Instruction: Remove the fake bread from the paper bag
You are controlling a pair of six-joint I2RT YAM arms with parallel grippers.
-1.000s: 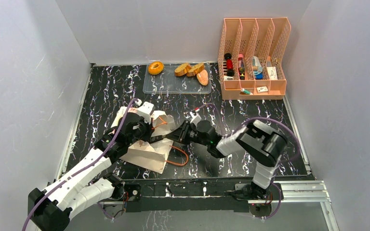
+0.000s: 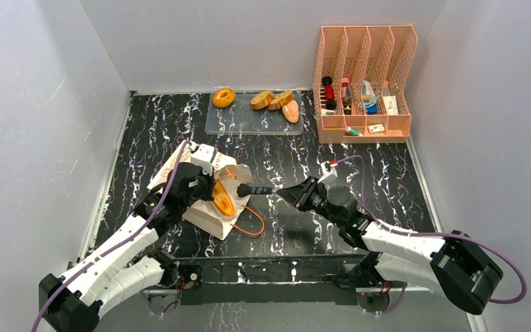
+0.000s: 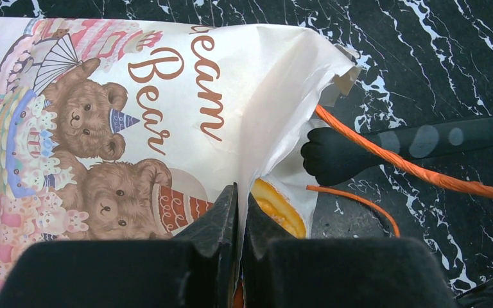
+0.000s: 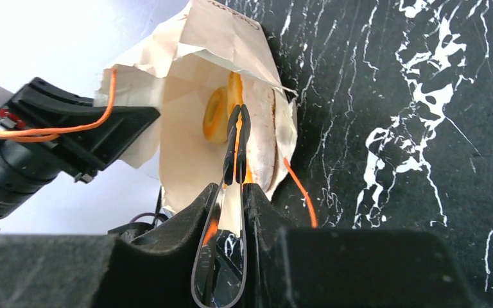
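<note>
My left gripper is shut on the upper edge of the paper bag [image 3: 186, 96], which has printed bears and lies on its side. Its mouth faces right, held open. Inside, the right wrist view shows a ring-shaped bread [image 4: 216, 115] and a long pale loaf [image 4: 260, 128], with more orange bread partly hidden behind the tongs. From above, a golden bread [image 2: 222, 199] shows in the mouth. My right gripper [image 2: 285, 194] is shut on the metal part of black-tipped tongs [image 2: 257, 190]. Their tips are close together at the bag's mouth, with no bread seen between them.
A clear tray [image 2: 256, 124] at the back carries several breads. A pink divided organizer [image 2: 332, 131] stands at back right with small items. Orange rope handles [image 2: 254, 225] loop out from the bag. The table right of the bag is clear.
My right arm has drawn back to the right, bringing the tong tips from inside the bag to its mouth. Bread now shows in the opening. The left arm has stayed nearly still.
</note>
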